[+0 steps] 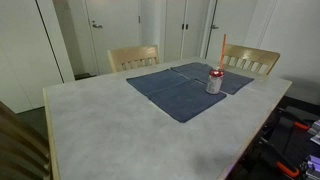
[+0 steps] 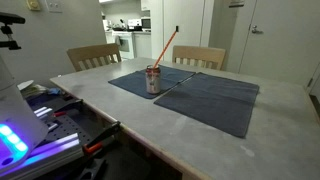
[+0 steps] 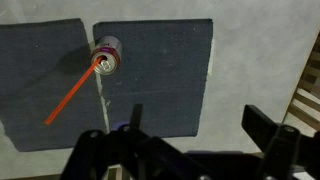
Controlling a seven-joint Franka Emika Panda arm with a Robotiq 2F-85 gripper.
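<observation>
A metal soda can with a long orange straw leaning up out of it stands upright on the dark cloth mats. From the wrist view, the can lies towards the upper left, and the straw slants down and left from its top. My gripper is open, its two dark fingers wide apart and nothing between them. It hangs above the table, away from the can. In exterior view 2 the can is set back from the table's front edge; the gripper itself does not show there.
Dark mats lie side by side on the pale table. Wooden chairs stand around it. The table's near part in exterior view 1 is bare. White arm parts rise at the left of exterior view 2.
</observation>
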